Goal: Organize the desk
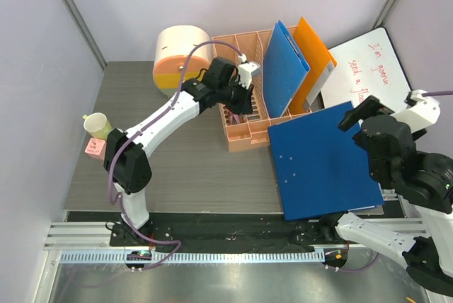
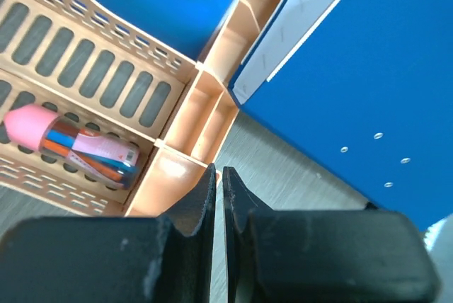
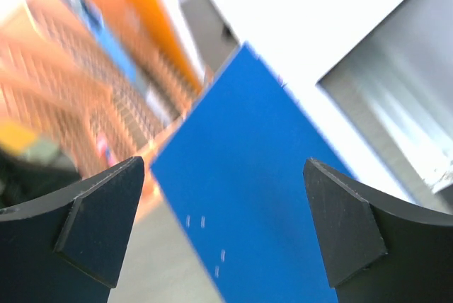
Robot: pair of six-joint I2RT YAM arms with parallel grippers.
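A blue folder lies aslant at the front right, its upper left corner against the pinkish desk organizer. Upright in the organizer stand another blue folder and an orange folder. A pencil pouch with a pink end rests in a slotted compartment. Over the organizer's front, my left gripper is shut; nothing can be made out between its fingertips. My right gripper stands open above the lying folder's right side, its fingers well apart and holding nothing.
At the back right a whiteboard with writing leans beside the orange folder. A rounded drawer box stands left of the organizer. A yellow mug and a pink cube sit at the left edge. The desk's middle front is clear.
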